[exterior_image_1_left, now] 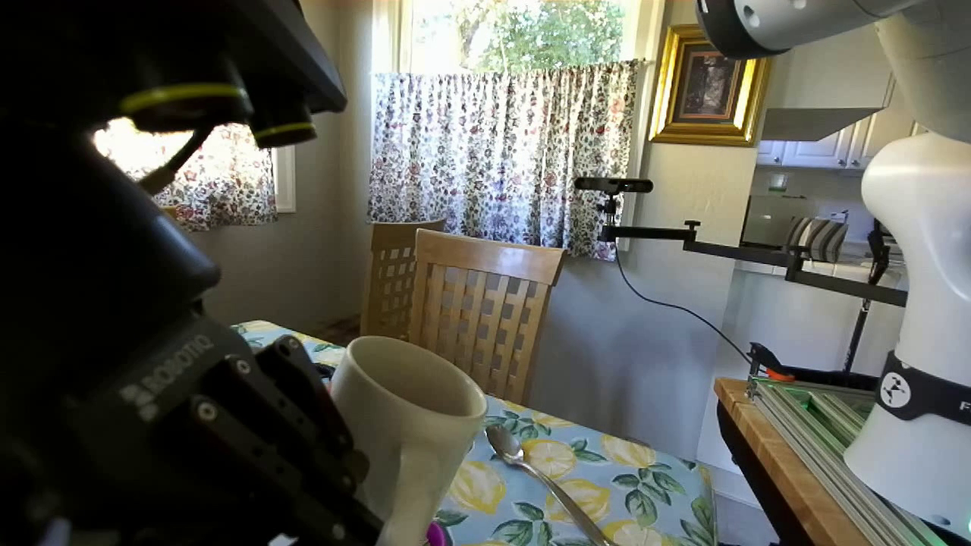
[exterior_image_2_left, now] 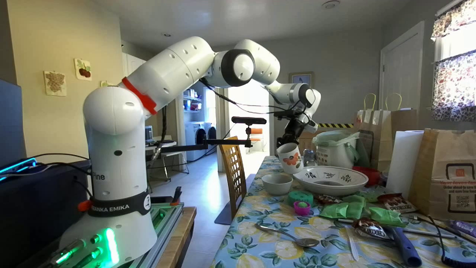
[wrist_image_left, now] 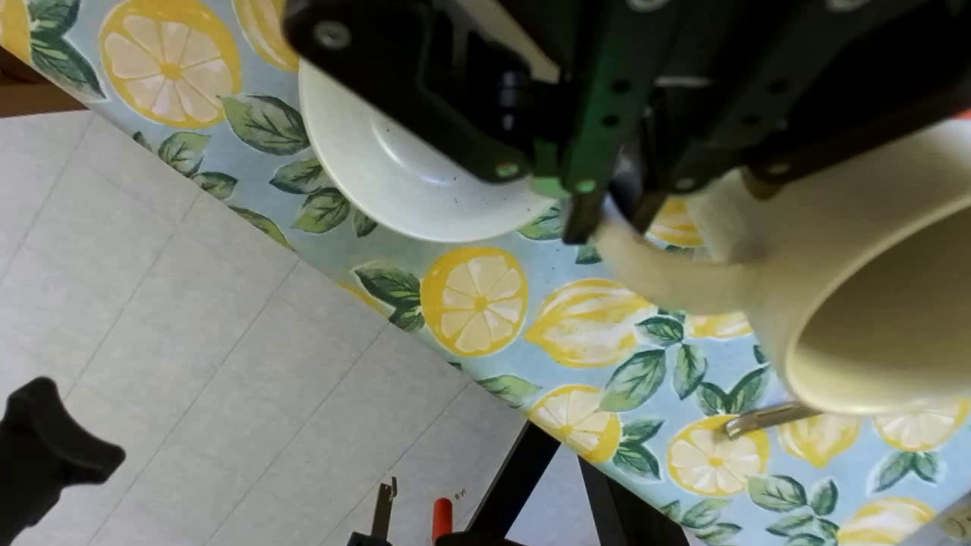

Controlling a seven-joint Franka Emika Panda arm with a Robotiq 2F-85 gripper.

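A cream mug [exterior_image_1_left: 414,414] hangs tilted above the table, with my gripper shut on its handle [wrist_image_left: 678,273]. In the second exterior view the mug [exterior_image_2_left: 290,158] shows an orange butterfly on its side and appears close to the white bowl [exterior_image_2_left: 277,183] and the wide patterned dish [exterior_image_2_left: 331,179]. Seen from the wrist, the white bowl [wrist_image_left: 414,177] lies below and left of the fingers, and the mug's open mouth faces right. The mug looks empty inside, though its bottom is hidden.
A spoon [exterior_image_2_left: 288,235] lies on the lemon-print tablecloth [exterior_image_2_left: 250,223]. Green and pink small items [exterior_image_2_left: 302,207], snack wrappers [exterior_image_2_left: 372,228] and paper bags [exterior_image_2_left: 450,174] crowd the right side. A wooden chair [exterior_image_1_left: 482,309] stands beside the table.
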